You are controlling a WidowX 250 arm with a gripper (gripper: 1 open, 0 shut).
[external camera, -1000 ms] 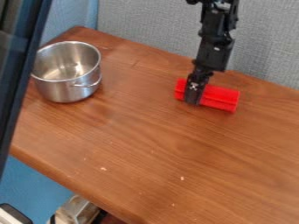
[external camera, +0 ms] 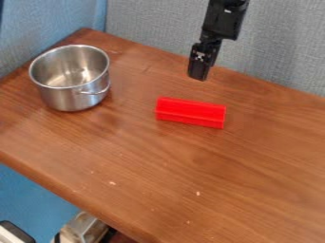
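Observation:
A long red block lies on the wooden table, near the middle. My black gripper hangs above and behind it, apart from it, open with nothing seen between its fingers. A steel pot with side handles stands at the left.
Grey padded panels border the table at the back and left. The front and right of the table are clear apart from small specks. A metal fixture shows below the table's left edge.
My gripper has risen and moved back, away from the block. The red block, seen farther back and right earlier, now lies farther forward and left. The pot has not moved.

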